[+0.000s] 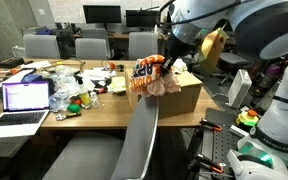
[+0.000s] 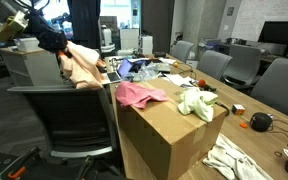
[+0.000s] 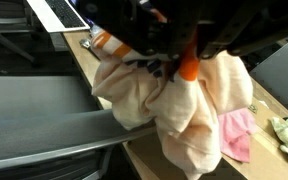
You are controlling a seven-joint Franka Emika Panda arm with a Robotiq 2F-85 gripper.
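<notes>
My gripper is shut on a bunched cloth [image 3: 164, 100], peach with an orange, white and dark pattern on part of it. Folds cover the fingertips in the wrist view. In exterior view 1 the cloth [image 1: 158, 80] hangs just above the top of the grey chair back [image 1: 140, 130], in front of the cardboard box. From the other side, exterior view 2 has the cloth [image 2: 82, 66] drooping at the chair's upper edge; whether it touches the chair I cannot tell.
On the cardboard box [image 2: 156, 132] lie a pink cloth [image 2: 142, 95] and a pale green-white cloth [image 2: 198, 103]. A white cloth [image 2: 234, 158] rests on the table beside it. The laptop [image 1: 22, 108] and several bottles and bags occupy the table's left part.
</notes>
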